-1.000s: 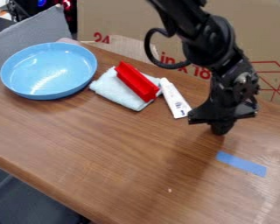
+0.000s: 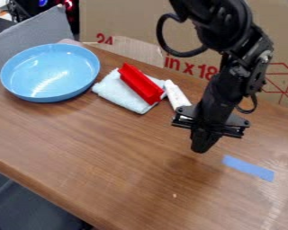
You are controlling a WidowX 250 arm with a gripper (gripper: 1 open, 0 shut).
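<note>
My black gripper [image 2: 202, 140] hangs low over the middle right of the wooden table, shut, with nothing visible between its fingers. Behind it a white tube [image 2: 175, 93] lies beside a folded white cloth [image 2: 116, 94], on which a red block [image 2: 141, 84] rests. The gripper partly hides the tube. A strip of blue tape [image 2: 248, 168] is stuck to the table just right of the gripper.
A blue bowl [image 2: 48, 74] sits at the back left beside a grey fabric object [image 2: 21, 38]. A cardboard box [image 2: 122, 22] stands along the back. The front and middle of the table [image 2: 111, 171] are clear.
My gripper has moved left from the right side, ending a little forward of and overlapping the view of the white tube. The objects on the table look unmoved.
</note>
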